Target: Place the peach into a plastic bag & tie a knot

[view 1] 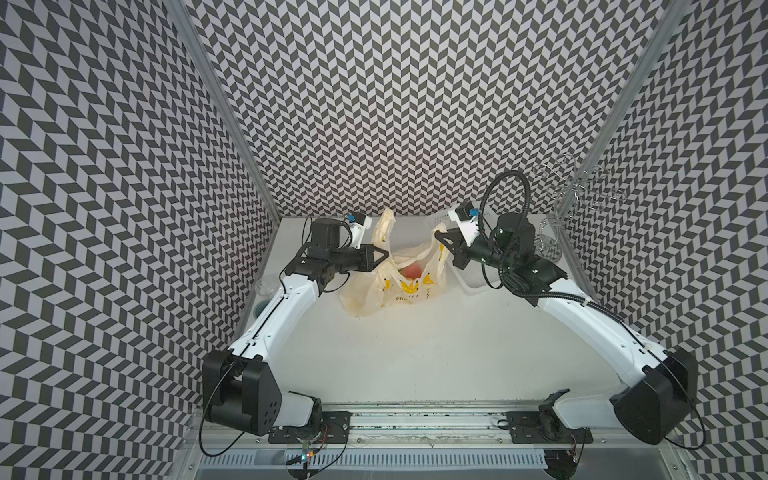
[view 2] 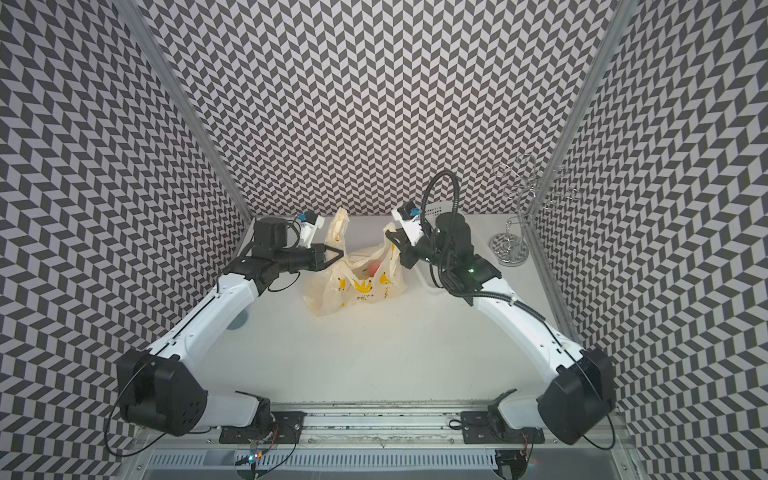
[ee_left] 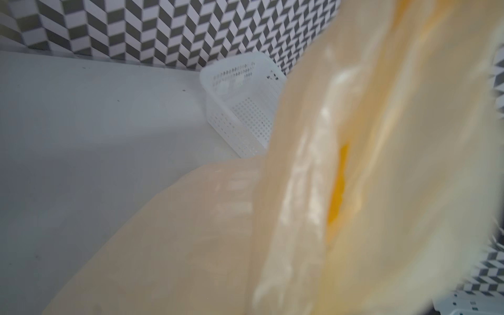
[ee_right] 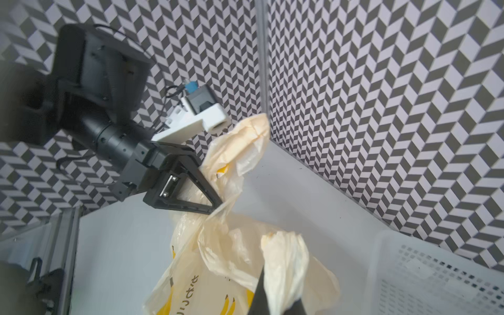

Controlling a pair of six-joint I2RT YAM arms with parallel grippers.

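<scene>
A translucent bag (view 1: 356,296) printed with yellow bananas stands at the middle of the table, the reddish peach (view 1: 410,271) showing inside it. My left gripper (view 1: 384,256) is at the bag's upraised left handle (ee_right: 241,144), with bag plastic at its fingers; whether it grips is unclear. The same plastic fills much of the left wrist view. My right gripper (view 1: 440,236) is shut on the bag's right handle (ee_right: 283,262), holding it up.
A white perforated basket (ee_left: 220,99) sits behind the bag to the right. A metal stand (view 2: 509,248) is at the back right, and the table's front (view 1: 400,352) is clear.
</scene>
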